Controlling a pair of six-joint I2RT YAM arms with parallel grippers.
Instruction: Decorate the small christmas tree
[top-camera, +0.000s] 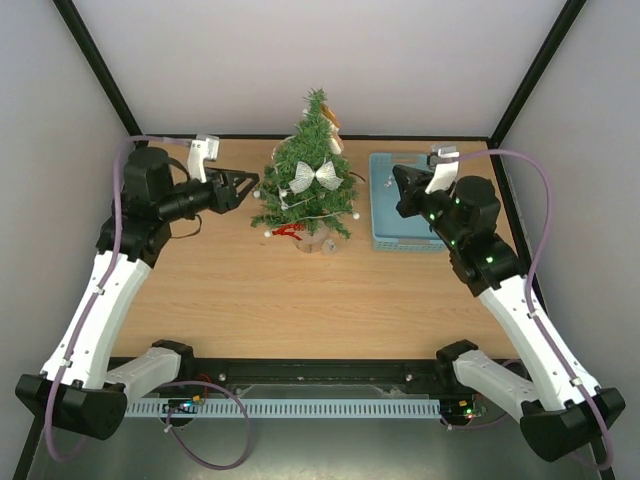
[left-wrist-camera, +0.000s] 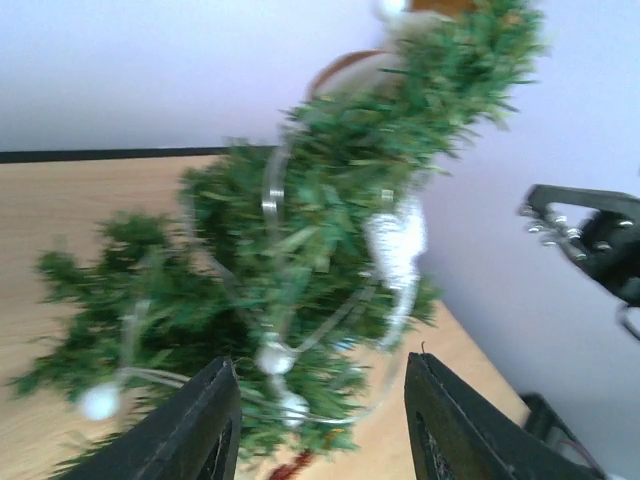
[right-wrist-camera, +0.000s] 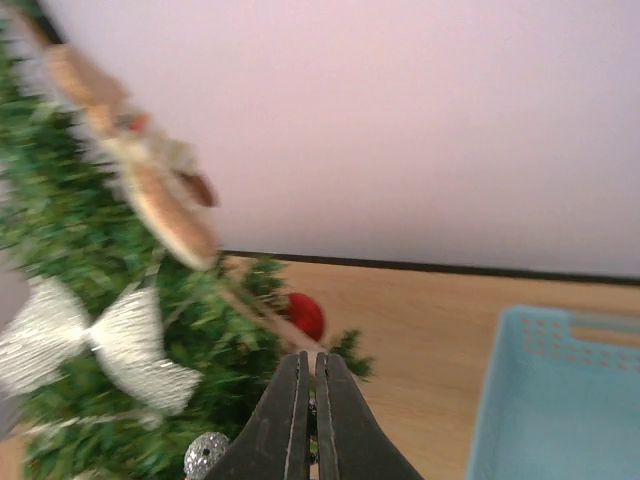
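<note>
The small Christmas tree (top-camera: 310, 170) stands at the back middle of the table, wearing a silver bow (top-camera: 316, 177) and a garland with white balls. To its left, my left gripper (top-camera: 255, 182) is open at the branches' edge; in its wrist view the fingers (left-wrist-camera: 212, 425) have nothing between them. My right gripper is shut, right of the tree and over the basket's left part. At its tips a glittery silver ball shows beside and behind the fingers, and small silver beads (left-wrist-camera: 545, 230) appear in the left wrist view; their hold is mostly hidden.
A light-blue basket (top-camera: 400, 243) stands right of the tree, partly under the right arm. A red ball (right-wrist-camera: 305, 315) and a brown-and-white figure (right-wrist-camera: 160, 205) are on the tree's right side. The front of the table is clear.
</note>
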